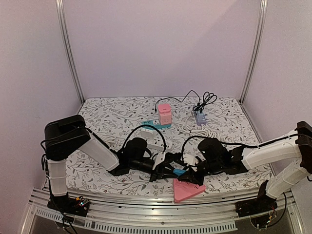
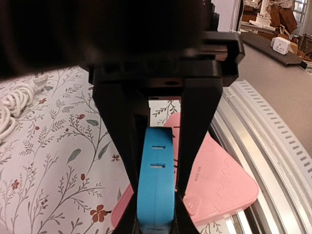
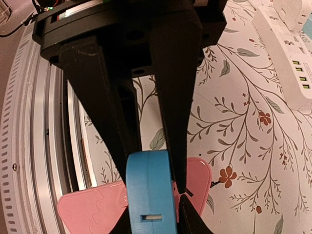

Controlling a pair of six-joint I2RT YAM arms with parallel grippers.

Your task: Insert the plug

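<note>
A blue piece (image 1: 179,172) is between my two grippers, just above the pink plate (image 1: 187,190) near the front edge. In the left wrist view, two narrow slots show on the blue piece (image 2: 156,170). One slot shows in the right wrist view on the blue piece (image 3: 148,187). My left gripper is shut on it from the left; my right gripper is shut on it from the right. Whether this is one piece or two joined parts I cannot tell. No separate plug can be made out between the facing fingers.
Behind the grippers lies a white power strip (image 3: 287,61). Farther back are a pink block (image 1: 165,115), a teal strip (image 1: 161,126), a coiled black cable (image 1: 207,100) and a white cord (image 1: 204,132). The metal rail (image 1: 146,207) runs along the front edge.
</note>
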